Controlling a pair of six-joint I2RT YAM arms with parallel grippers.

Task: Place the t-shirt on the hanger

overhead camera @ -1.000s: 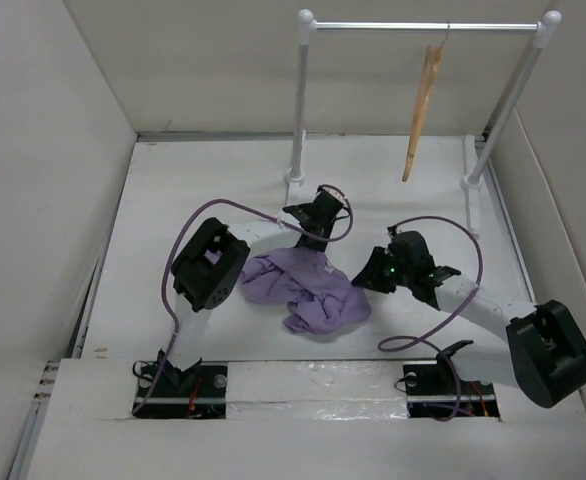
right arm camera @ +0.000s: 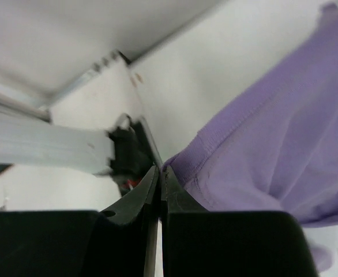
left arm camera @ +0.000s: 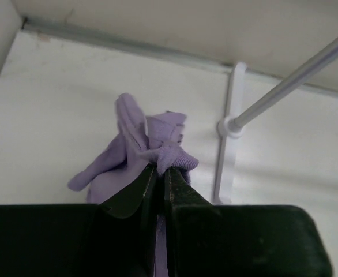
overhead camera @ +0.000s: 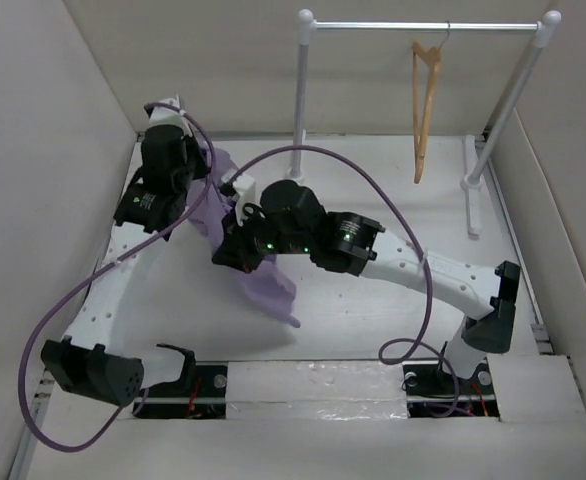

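The purple t-shirt (overhead camera: 269,292) is lifted and stretched between my two grippers at the left of the top view. My left gripper is shut on bunched fabric, with the cloth (left arm camera: 123,161) rising and draping around its fingertips. My right gripper is shut on the shirt's edge, and fabric fills the right side of its view. The wooden hanger (overhead camera: 424,110) hangs from the rail on the right in the top view, apart from the shirt.
The white rack (overhead camera: 353,26) stands at the back, with its post (left arm camera: 278,92) and foot (left arm camera: 229,156) near the left gripper. Bare floor (overhead camera: 373,180) lies under the hanger. Walls close in both sides.
Both grippers have moved left and lifted the shirt from its heap on the floor, so it now hangs. The hanger has swung slightly.
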